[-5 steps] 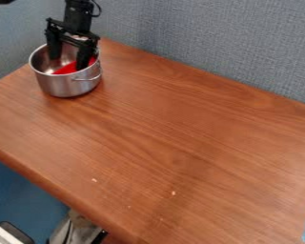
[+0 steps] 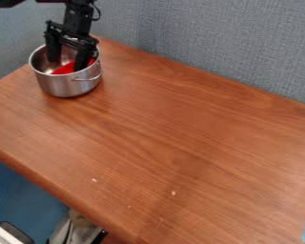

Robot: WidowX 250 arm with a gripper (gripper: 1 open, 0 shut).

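Note:
A steel pot (image 2: 69, 82) with a wire handle stands at the far left corner of the wooden table. Inside it lies a red object (image 2: 81, 65), only partly seen. My black gripper (image 2: 66, 53) reaches down into the pot from above, its fingers over or beside the red object. Whether the fingers are open or shut, and whether anything is between them, is hidden by the pot and the dark shape of the gripper.
The wooden table (image 2: 181, 143) is clear to the right and front of the pot. A grey padded wall (image 2: 206, 48) runs along the back. Some equipment sits below the table at the bottom left.
The gripper has shifted slightly to the left inside the pot. The pot stays in place.

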